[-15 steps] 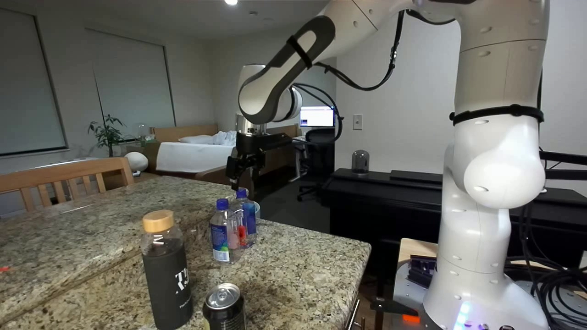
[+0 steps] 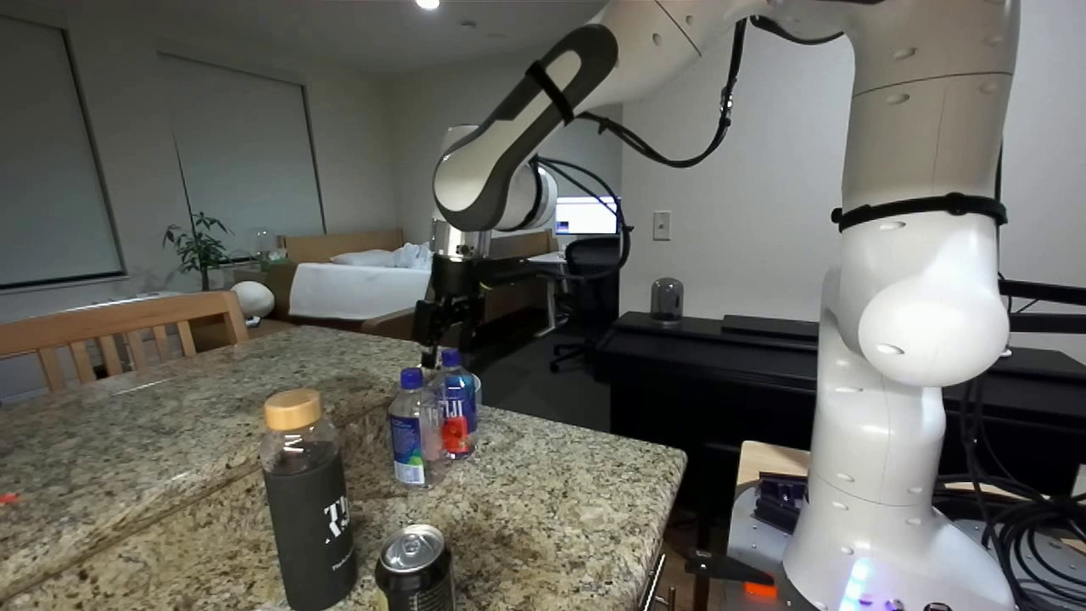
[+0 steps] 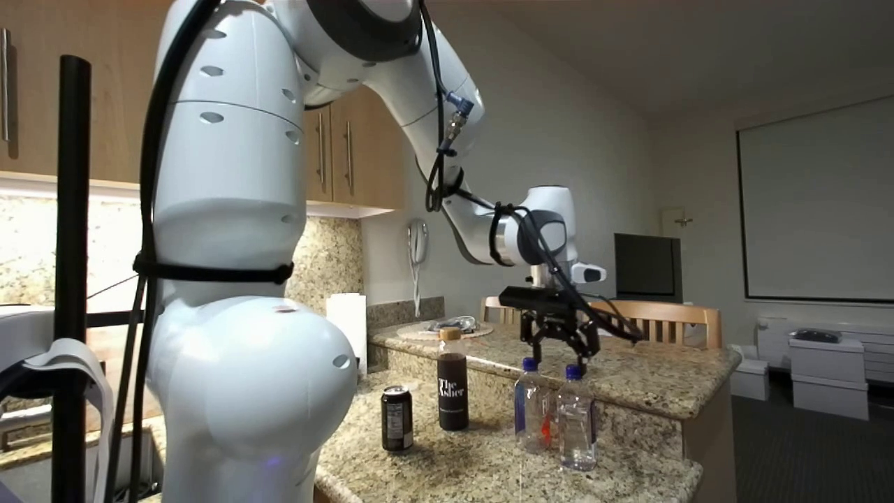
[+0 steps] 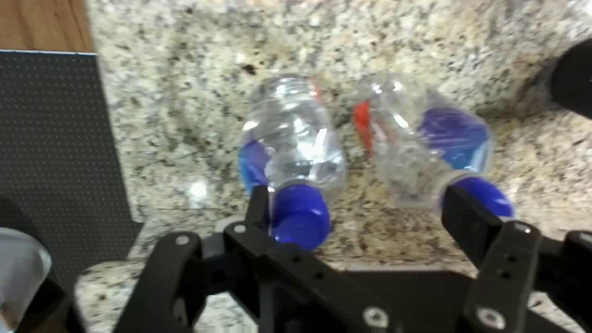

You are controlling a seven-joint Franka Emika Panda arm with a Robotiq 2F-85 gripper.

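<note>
Two clear plastic bottles with blue caps stand upright close together on the lower granite counter. One bottle (image 4: pixel 294 138) is nearer the counter's end; the other bottle (image 4: pixel 405 138) shows a red and blue label. Above them hangs my gripper, open, its two fingers (image 4: pixel 257 210) wide apart. Inside the left finger, the first bottle's cap sits very close to it; whether they touch I cannot tell. The second bottle's cap is partly covered by the right finger. In exterior view 2 the fingertips (image 3: pixel 584 367) are at about cap height.
A dark bottle with a wooden cap (image 2: pixel 310 509) and a black can (image 2: pixel 415 570) stand on the same counter. Behind the bottles rises the higher granite ledge (image 3: pixel 654 381). Bare counter (image 2: pixel 570 479) lies toward the robot's base.
My gripper has come down slightly and straightened toward vertical. The bottle nearer the counter's end has turned, showing more of its red label, and shifted slightly. The other bottle looks unmoved.
</note>
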